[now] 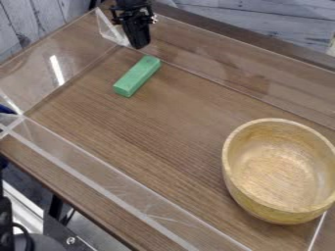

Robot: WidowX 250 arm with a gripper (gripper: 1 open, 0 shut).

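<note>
The dark gripper [133,29] is at the top of the view, at the back of the wooden table, over a pale, clear upright piece [113,29]; it is too small and dark to show whether anything is between its fingers. A green rectangular block [137,75] lies flat on the table a little in front of it.
A large tan bowl [277,172] sits at the right front. The middle and left of the wooden table [144,157] are mostly clear. Dark items stand at the lower left edge.
</note>
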